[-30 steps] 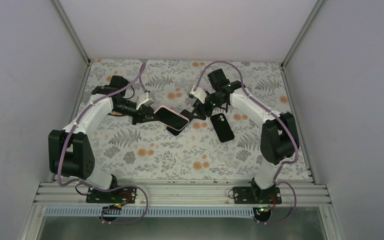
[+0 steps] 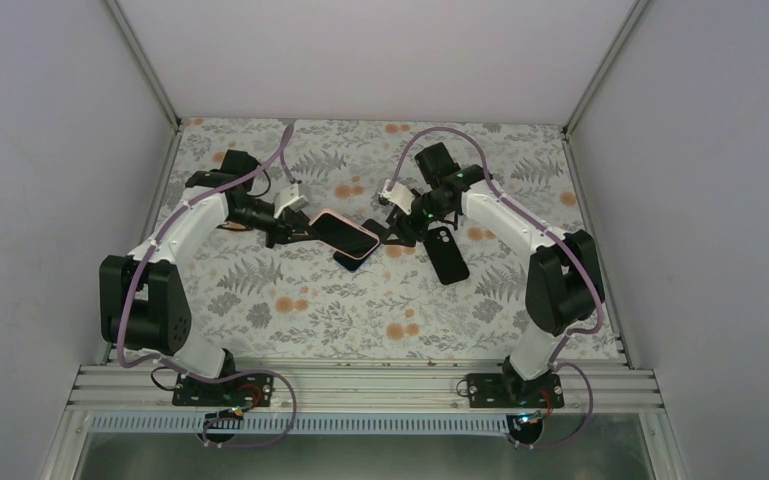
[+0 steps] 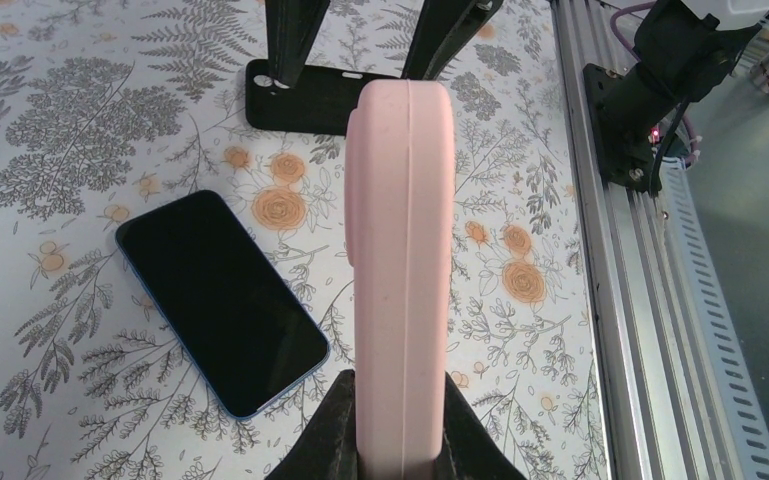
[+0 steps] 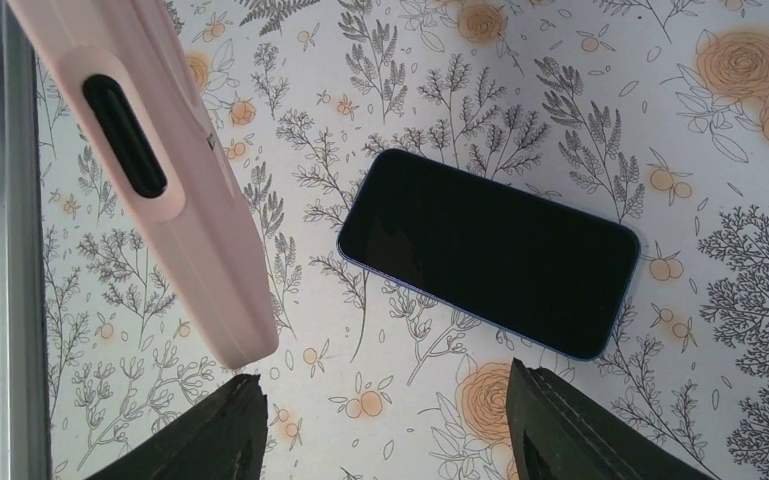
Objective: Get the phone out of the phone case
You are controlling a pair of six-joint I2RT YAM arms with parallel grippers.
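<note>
A pink phone case (image 2: 324, 243) with a dark screen-like phone face (image 2: 345, 234) inside its rim is held above the table. My left gripper (image 2: 306, 229) is shut on one end of it. In the left wrist view the case (image 3: 400, 270) stands edge-on, so its face is hidden there. The right wrist view shows its side edge (image 4: 195, 250) with a dark slot. My right gripper is partly open, fingers apart and nothing between them. It hovers just beyond the case's free end, not touching it as far as I can see.
Below the held case, a dark phone with blue edges (image 4: 490, 255) lies flat on the table. A black phone case with camera holes (image 2: 447, 257) lies further right, near the right arm. The front of the patterned table (image 2: 340, 325) is free.
My right gripper has shifted slightly to the right and towards the table's front. The left arm and the pink case have barely moved.
</note>
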